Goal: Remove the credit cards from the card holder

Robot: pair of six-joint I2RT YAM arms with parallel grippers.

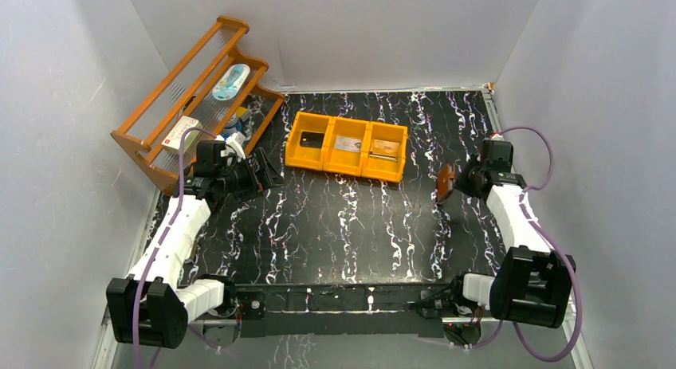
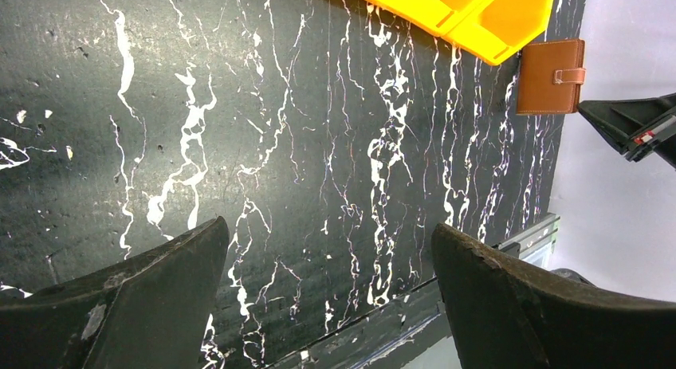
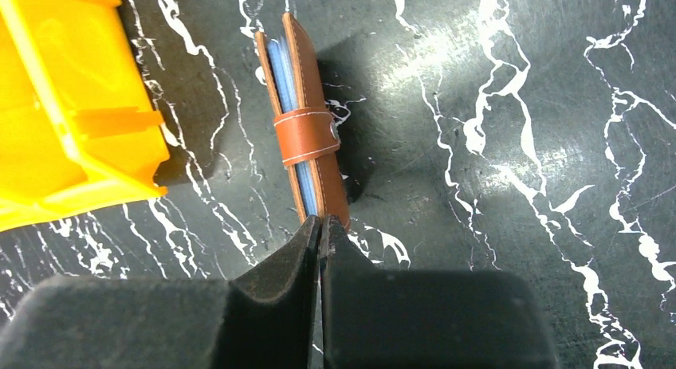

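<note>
The brown leather card holder (image 3: 323,146) stands on edge beside the yellow box, its strap (image 3: 307,135) closed around it and blue inner sleeves showing between the covers. My right gripper is shut at the holder's near end, fingertips on a lower corner; in the left wrist view the holder (image 2: 550,76) shows its strap side. How much leather lies between the fingertips is hidden. My left gripper (image 1: 271,174) stands open and empty, over bare table left of the box; its fingers (image 2: 151,297) are spread wide.
A yellow three-compartment box (image 1: 344,172) sits at the back centre. It holds a black card (image 1: 312,139), a whitish card (image 1: 348,144) and an orange card (image 1: 386,147). A wooden rack (image 1: 263,91) stands at back left. The table's middle is clear.
</note>
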